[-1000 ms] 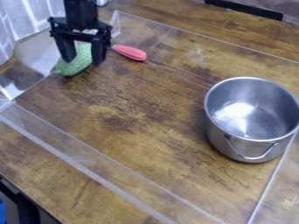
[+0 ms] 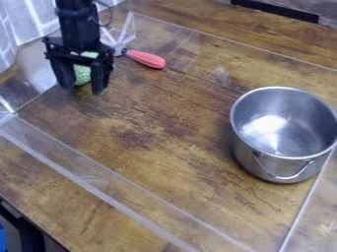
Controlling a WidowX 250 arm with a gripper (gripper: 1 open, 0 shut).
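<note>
My black gripper [image 2: 82,61] hangs at the upper left of the camera view, low over a green object [image 2: 93,74] that it partly hides. The fingers straddle or overlap that object; whether they hold it is unclear. A pink-red handled utensil [image 2: 142,59] lies just to the right of the gripper on the wooden table.
A large steel pot [image 2: 282,133] stands at the right. The middle and front of the wooden table [image 2: 145,162] are clear. Transparent walls or edges run along the left and front.
The gripper has moved slightly left and down in the view, covering more of the green object. The pot and pink utensil are where they were.
</note>
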